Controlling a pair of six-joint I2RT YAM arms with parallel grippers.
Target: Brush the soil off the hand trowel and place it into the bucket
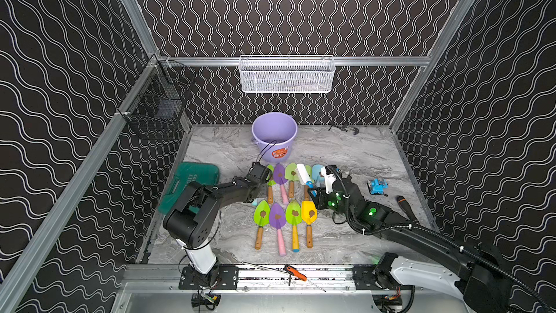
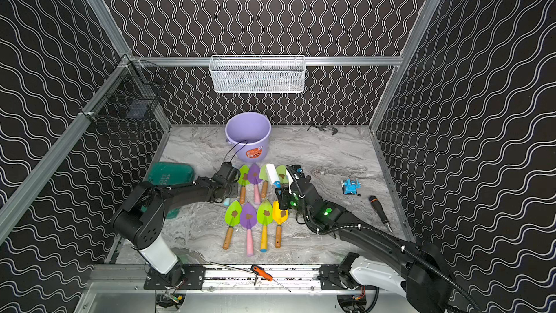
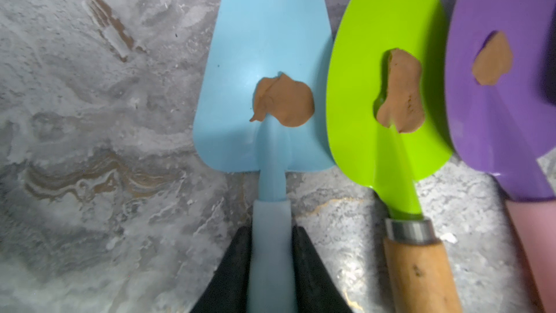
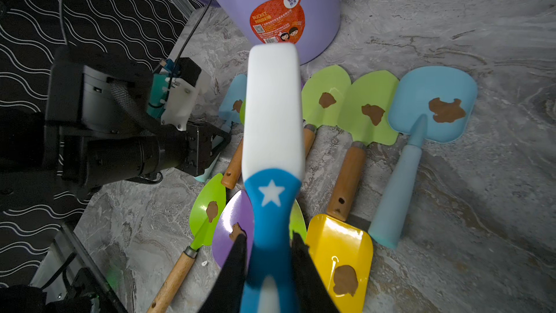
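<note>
Hand trowels in green, purple, blue and yellow lie in two rows, with brown soil on their blades. My left gripper is down over a light blue trowel (image 3: 260,29); its fingers flank the handle, but whether they grip it is unclear. A green trowel (image 3: 359,52) and a purple trowel (image 3: 501,0) lie beside it. My right gripper is shut on a brush (image 4: 272,110) with white head and blue handle, held above the trowels. The lilac bucket (image 1: 266,150) stands behind them.
A teal case (image 2: 173,171) lies at the left, a small blue vise (image 2: 350,185) and a screwdriver (image 2: 376,205) at the right. A white mesh basket (image 1: 286,75) is on the back wall. The back right of the table is mostly clear.
</note>
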